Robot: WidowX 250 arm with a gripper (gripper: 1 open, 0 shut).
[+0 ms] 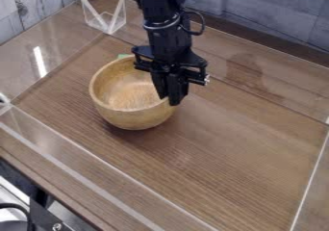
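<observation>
A large light wooden bowl [121, 104] rests on the wooden table, left of centre. My black gripper [167, 87] is low over the bowl's right rim. Whether its fingers touch or grip the rim cannot be made out. A small pale green item shows behind the bowl, mostly hidden.
The wooden table [221, 166] is clear to the right and in front. Clear angular plastic pieces sit at the left edge and at the back left. Dark cables lie beyond the table at the lower left.
</observation>
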